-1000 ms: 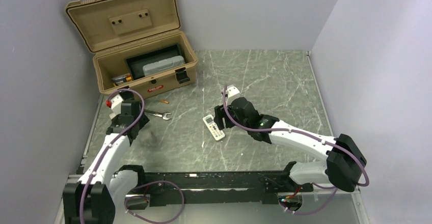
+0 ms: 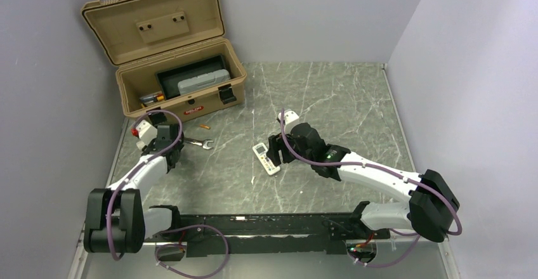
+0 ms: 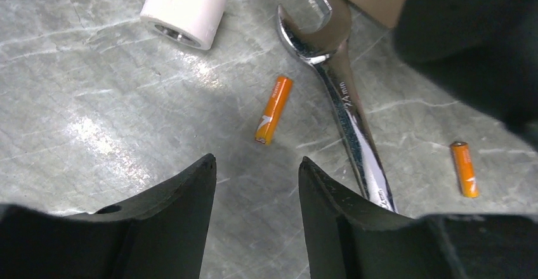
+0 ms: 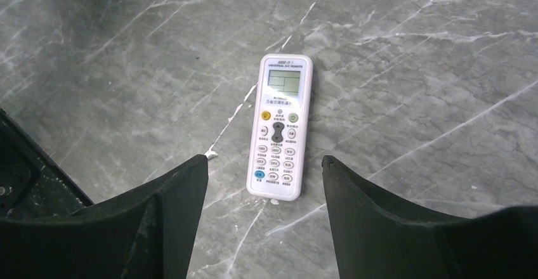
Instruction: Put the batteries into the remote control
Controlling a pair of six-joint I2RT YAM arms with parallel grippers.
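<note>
The white remote lies face up on the grey marble table, with my right gripper open over its lower end, nothing between the fingertips. An orange battery lies just beyond the fingertips of my open left gripper. A second orange battery lies on the other side of a steel wrench. Whether the remote's battery compartment is open cannot be seen, as its back is down.
The tan toolbox stands open at the back left. A white cylindrical object lies near the batteries and wrench. The table's back right is clear.
My left arm has shifted toward the back and right over the wrench and batteries. The right arm has moved very slightly; the remote lies unchanged.
</note>
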